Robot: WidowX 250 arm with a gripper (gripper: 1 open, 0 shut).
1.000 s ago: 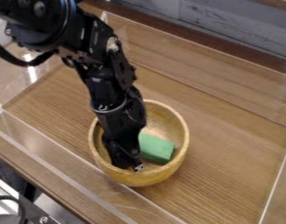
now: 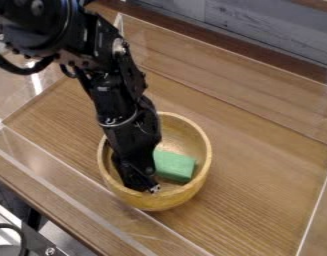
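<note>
A wooden bowl [image 2: 193, 195] sits on the table toward its front left. A green block [image 2: 175, 165] lies in its right part. My black gripper [image 2: 144, 185] reaches down into the left part of the bowl, left of the block. Its fingertips are low by the bowl's front inside, dark and hard to make out; nothing shows clearly between them.
The wooden table [image 2: 259, 120] is clear to the right and behind the bowl. Clear panels edge it at left and right. A grey planked surface lies beyond the back edge.
The arm, bowl and block have shifted slightly to the left; the gripper stays inside the bowl.
</note>
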